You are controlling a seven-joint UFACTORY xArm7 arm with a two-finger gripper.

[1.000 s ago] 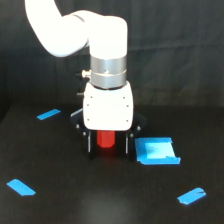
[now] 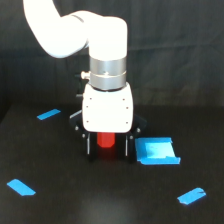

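Observation:
A red block (image 2: 105, 139) stands on the black surface directly beneath the white arm's gripper (image 2: 107, 150), partly hidden behind the gripper's white body. The dark fingers hang down on either side of the block; whether they touch it or are closed on it is unclear. A blue taped square (image 2: 157, 150) lies just to the right of the gripper.
Short blue tape strips lie at the back left (image 2: 49, 114), front left (image 2: 21, 187) and front right (image 2: 191, 195). The rest of the black surface looks clear, with a dark backdrop behind it.
The arm and gripper have shifted very slightly; otherwise the scene looks the same.

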